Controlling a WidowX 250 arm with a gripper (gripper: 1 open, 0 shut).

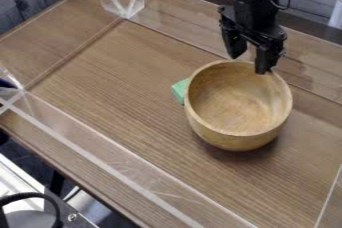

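My black gripper (250,47) hangs from the top of the view, just above the back rim of a large round wooden bowl (238,122). Whether its fingers are open or shut is hard to tell. The bowl looks empty. A small green object (182,90) lies at the bowl's left side, partly hidden by it.
The wooden table (94,82) is mostly clear to the left. Clear plastic pieces show at the top left and along the lower left. Black cables or parts (27,212) are at the bottom left corner.
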